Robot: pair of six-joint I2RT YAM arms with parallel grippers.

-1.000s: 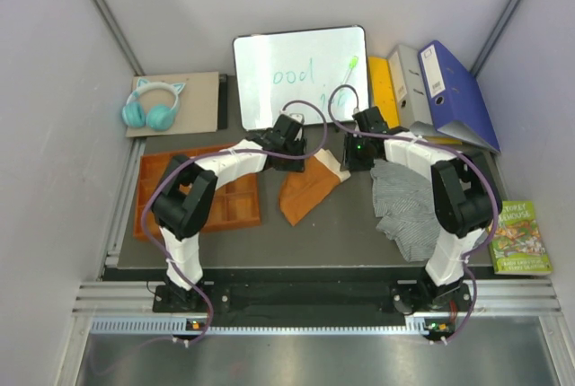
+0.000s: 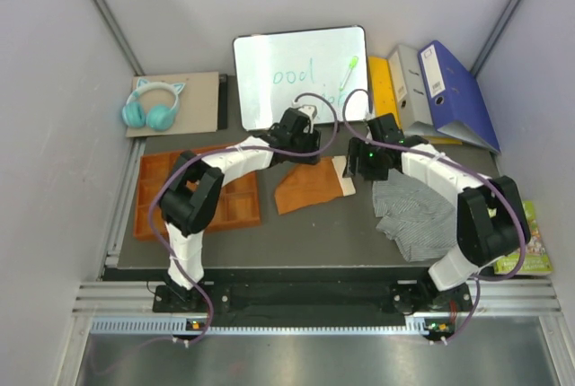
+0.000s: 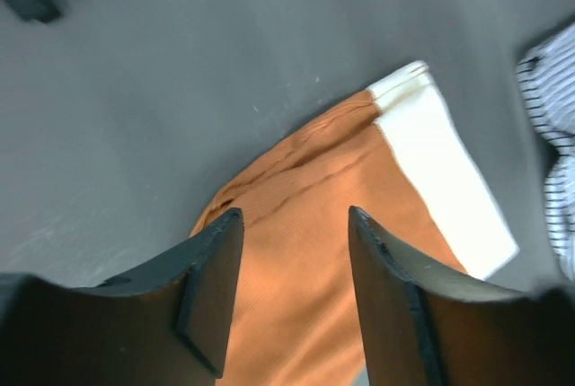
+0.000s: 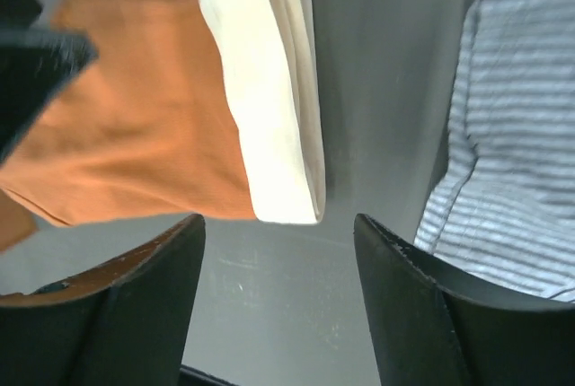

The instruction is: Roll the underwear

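Observation:
The orange underwear (image 2: 310, 188) lies folded on the grey table, its white waistband (image 2: 344, 176) on the right side. Above its far left part hangs my left gripper (image 2: 310, 154), open, with the orange cloth showing below and between its fingers in the left wrist view. My right gripper (image 2: 352, 169) is by the waistband, also open. From the right wrist view, the waistband (image 4: 269, 117) lies beyond the right gripper, its near corner just ahead of the gap between the fingertips. Neither gripper has cloth held between its fingers.
A brown compartment tray (image 2: 238, 211) stands left of the underwear. Grey striped cloth (image 2: 418, 215) lies to the right. Behind are a whiteboard (image 2: 301, 76) and binders (image 2: 454, 94). The table in front of the underwear is bare.
The underwear has turned, its waistband end swinging toward the front and becoming more upright in the top view. My right arm has swung outward over a book; the left gripper has shifted slightly right.

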